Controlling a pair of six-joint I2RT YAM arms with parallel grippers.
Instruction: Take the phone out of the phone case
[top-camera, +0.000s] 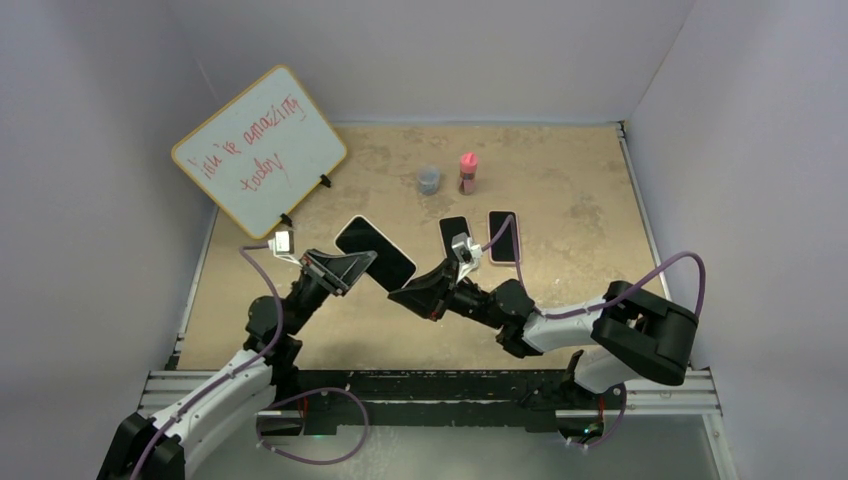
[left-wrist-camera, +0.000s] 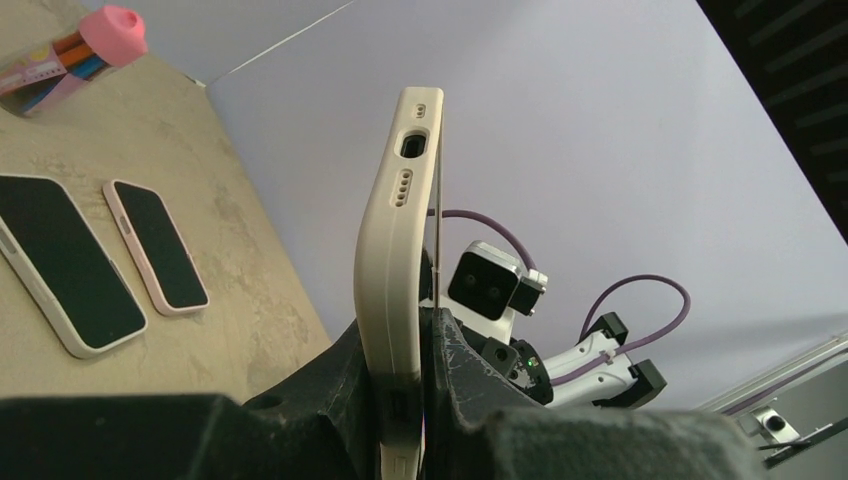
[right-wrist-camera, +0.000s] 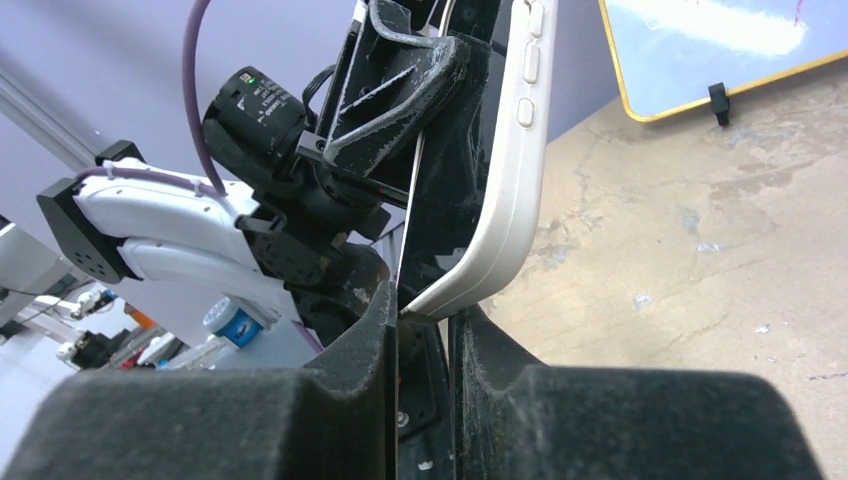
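Note:
A phone (top-camera: 375, 250) in a cream case (left-wrist-camera: 390, 270) is held in the air between the arms, screen up in the top view. My left gripper (top-camera: 365, 262) is shut on the cased phone, gripping it by an edge, as the left wrist view (left-wrist-camera: 420, 400) also shows. My right gripper (top-camera: 398, 294) is at the phone's lower right corner. In the right wrist view its fingertips (right-wrist-camera: 480, 340) stand part open, with a narrow gap, right at the case's corner (right-wrist-camera: 465, 285); whether they touch it I cannot tell.
Two phones (top-camera: 503, 236) lie on the table (top-camera: 570, 180) right of centre. A pink-lidded container (top-camera: 468, 172) and grey cup (top-camera: 429, 179) stand at the back. A whiteboard (top-camera: 230, 130) occupies the back left.

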